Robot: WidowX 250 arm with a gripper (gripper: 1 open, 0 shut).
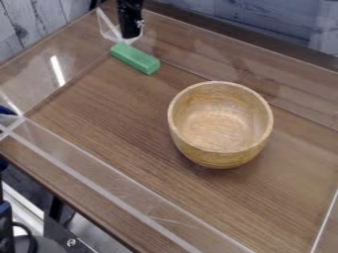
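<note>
My gripper (122, 30) is high at the top left of the camera view, dark, just above and behind a green block (134, 58) lying on the wooden table (93, 148). Whether its fingers are open or shut is too small to tell. A round pale wooden bowl (219, 124) stands right of centre, apart from the block.
Grey panelled walls (297, 22) border the table at the back. Clear strips run along the table's left and front edges. The middle and right of the table are bare apart from the bowl.
</note>
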